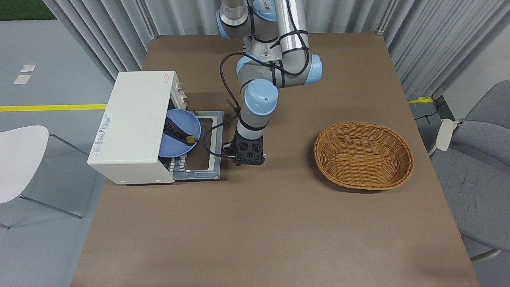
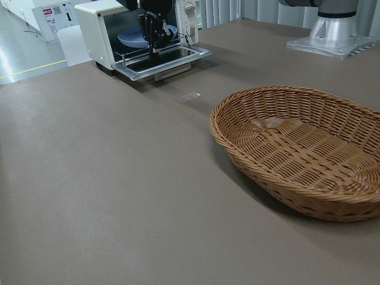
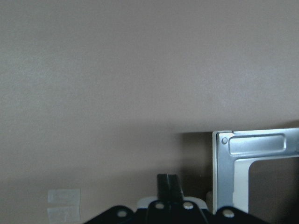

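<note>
A white toaster oven (image 1: pixel 129 126) stands at the left of the table with its door (image 1: pixel 201 174) down. Inside its front lies a blue plate (image 1: pixel 177 148) with a dark eggplant (image 1: pixel 177 131) on it. My gripper (image 1: pixel 244 158) hangs just beside the open door, toward the middle of the table; in the wrist view the door's metal corner (image 3: pixel 224 144) is to the right of its black fingertips (image 3: pixel 169 182), which appear close together. Whether anything is between them is hard to see.
A wicker basket (image 1: pixel 363 155) sits on the right of the table, empty. The front and middle of the table (image 1: pixel 277 225) are clear.
</note>
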